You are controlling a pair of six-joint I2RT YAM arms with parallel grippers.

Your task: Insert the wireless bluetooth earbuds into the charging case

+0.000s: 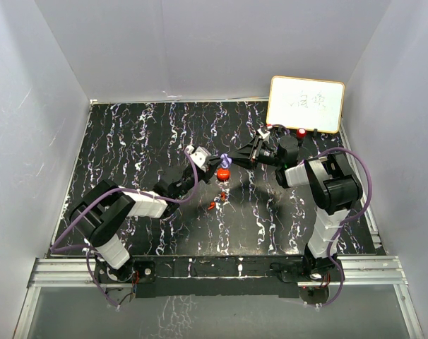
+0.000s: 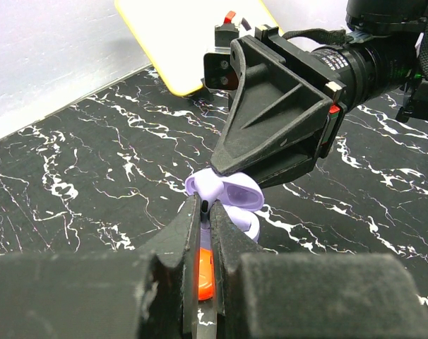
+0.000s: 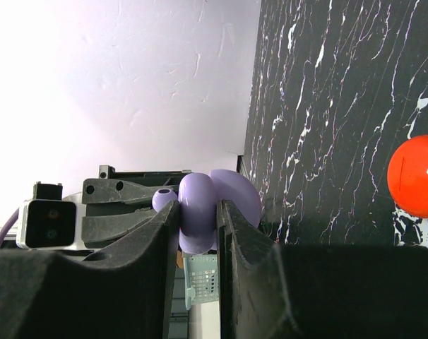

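Observation:
A lavender charging case (image 3: 198,220), its lid (image 3: 236,194) raised, is pinched upright between the fingertips of my right gripper (image 1: 232,156), clear of the table. My left gripper is shut on a small lavender earbud (image 2: 208,185), which sits right at the case's open side. In the right wrist view the earbud (image 3: 164,199) appears just left of the case, at the tips of the left fingers (image 3: 129,191). How deep it reaches into the case is hidden. Both grippers meet near the table's middle in the top view.
An orange-red round object (image 3: 416,175) stands on the dark marbled table just below the held case. Small red pieces (image 1: 212,205) lie nearer the front. A whiteboard (image 1: 306,102) leans at the back right. The table's left part is clear.

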